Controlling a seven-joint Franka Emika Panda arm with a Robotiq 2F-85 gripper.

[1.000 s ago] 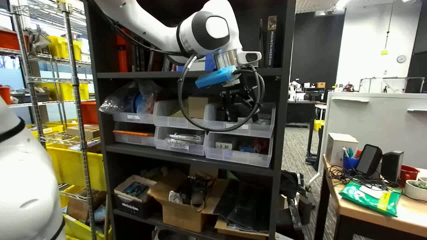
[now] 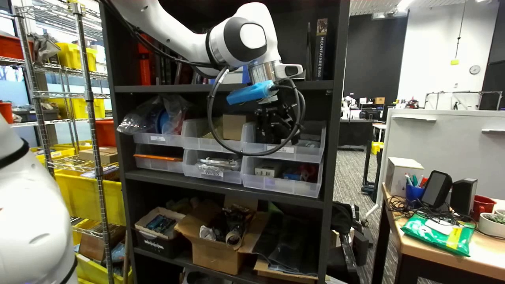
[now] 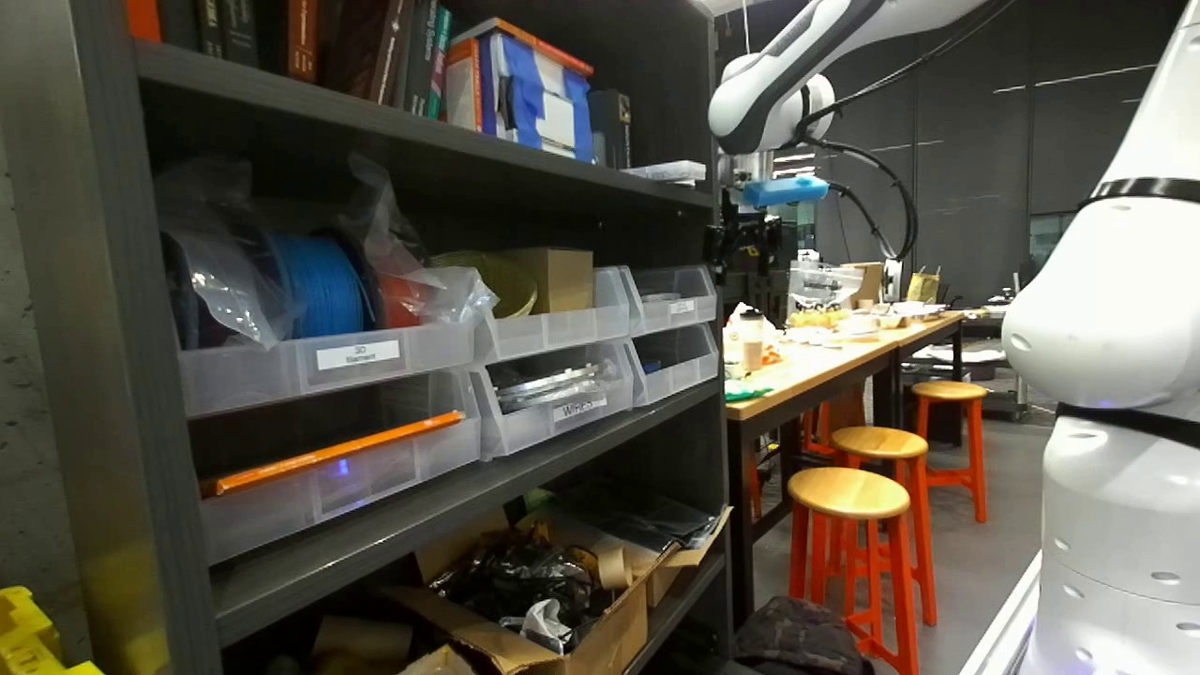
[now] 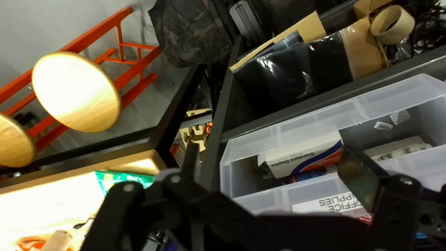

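My gripper (image 2: 279,127) hangs in front of the upper right clear bin (image 2: 307,150) on the dark shelf. Its fingers stand wide apart and nothing is held between them. In the wrist view one finger (image 4: 191,165) shows at the left and the other finger (image 4: 361,177) lies over the lower bin. That bin, below the one labelled office supplies (image 4: 330,203), contains a white, blue and red staples box (image 4: 307,157). Exterior view 2 has the gripper (image 3: 744,242) at the right end of the shelf unit, level with the upper row of bins.
Other clear bins hold a blue filament spool (image 3: 321,287), a brown box (image 3: 562,279) and an orange bar (image 3: 337,454). Below sits an open cardboard box (image 2: 215,255). The shelf's right upright (image 2: 334,142) is close to the gripper. A table (image 3: 776,388) and stools (image 3: 849,493) stand beyond.
The arm and gripper have shifted slightly to the left in exterior view 1. The bins and their contents look the same.
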